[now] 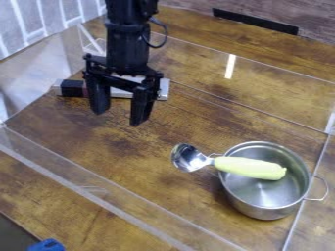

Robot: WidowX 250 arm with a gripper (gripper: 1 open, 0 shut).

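My black gripper [119, 108] hangs above the wooden table at upper left, its two fingers spread wide with nothing seen between them. At lower right a steel pot [268, 201] with two loop handles holds the pale yellow handle [256, 169] of a metal-headed utensil; its shiny rounded head [187, 157] sticks out past the pot's left side.
Behind the gripper lies a silver and black bar-shaped object [74, 88]. Clear transparent borders edge the work area. A blue object [46, 245] sits at the lower left corner. The table's middle is clear.
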